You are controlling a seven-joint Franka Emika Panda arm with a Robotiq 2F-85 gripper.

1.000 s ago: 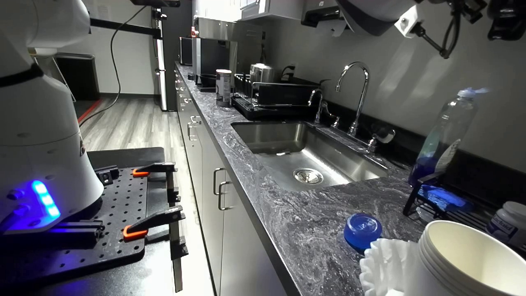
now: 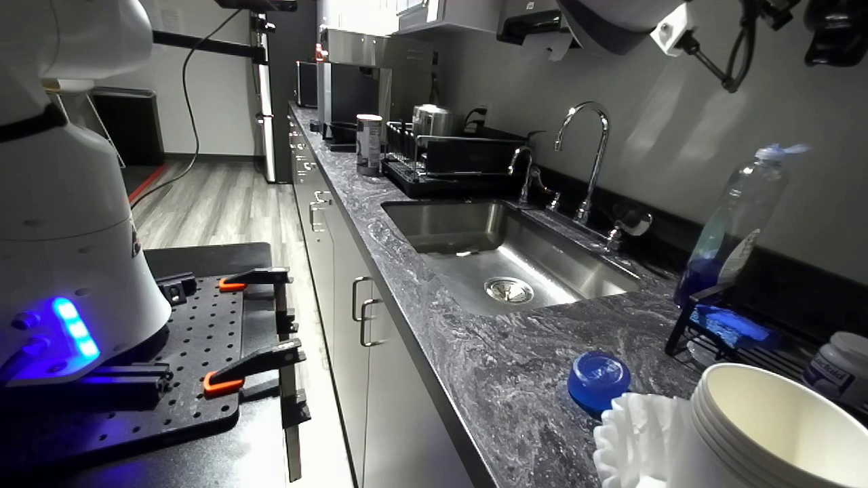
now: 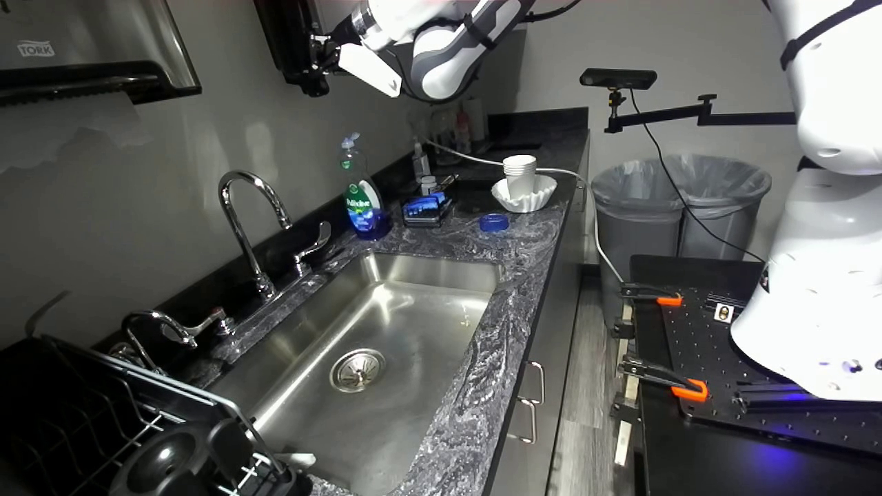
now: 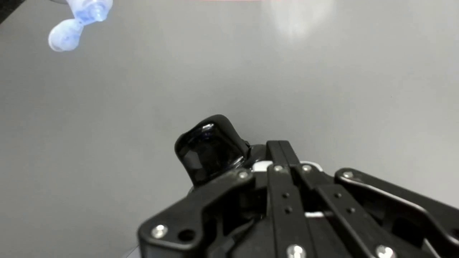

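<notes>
In the wrist view my gripper is shut, its two black fingers pressed together with nothing visible between them. Just left of the fingertips is a glossy black rounded object (image 4: 211, 148); whether they touch it I cannot tell. Exterior view 2 has the arm's end high up by the grey wall, close to a black wall-mounted unit (image 3: 285, 37). Below and beyond it, a clear bottle of blue dish soap (image 3: 364, 198) stands upright on the counter. Its open flip cap (image 4: 66, 34) shows at the wrist view's upper left.
A steel sink (image 2: 464, 285) with a tall faucet (image 2: 602, 138) is set in the dark counter. Near it are a blue lid (image 2: 598, 381), stacked white cups (image 3: 520, 175), paper filters (image 3: 541, 197) and a dish rack (image 2: 472, 154). Bare counter lies between sink and lid.
In exterior view 1 the arm's end at the upper right has shifted very slightly upward. The things on the counter have stayed put.
</notes>
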